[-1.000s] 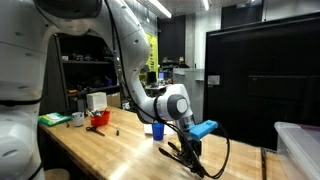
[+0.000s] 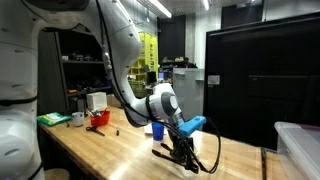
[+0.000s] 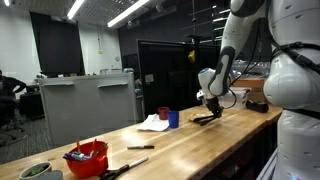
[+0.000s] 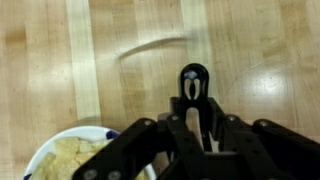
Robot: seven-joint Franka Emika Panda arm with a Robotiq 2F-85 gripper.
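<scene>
A black utensil handle [image 4: 194, 74], with a long slot near its end, stands out from between the fingers of my gripper in the wrist view. My gripper is shut on this handle. What the utensil's other end looks like is hidden under the gripper. Low over the wooden table, the gripper [image 2: 184, 158] shows dark and small in exterior view 1. At the bottom left of the wrist view, beside the gripper, a white bowl [image 4: 42, 153] holds pale yellow pieces [image 4: 73, 158].
A blue cup [image 3: 173, 119], a red container [image 3: 163, 113] and a white cloth [image 3: 152, 123] stand or lie further along the table. A red basket [image 3: 86, 160] with tools is at the near end. Some dark-handled tools lie on the tabletop [image 3: 190, 148] between them.
In exterior view 1 the arm and gripper have shifted to the left over the last second, staying low over the table. The other objects look unmoved.
</scene>
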